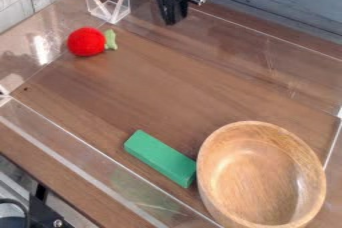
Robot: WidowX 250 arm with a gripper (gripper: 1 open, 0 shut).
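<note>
My black gripper (pixel 171 14) hangs at the top centre of the camera view, shut, with nothing visible between its fingers. Left of it stands a clear, white-edged crown-shaped piece (pixel 107 6). Below that piece lies a red tomato-like object (pixel 86 42) with a green top. A green block (pixel 160 158) lies at the lower middle, beside a round wooden bowl (pixel 261 177) at the lower right.
Clear low walls edge the wooden table (pixel 187 82) along the back, right and front. The middle and upper right of the table top are bare. Panelled walls stand behind it.
</note>
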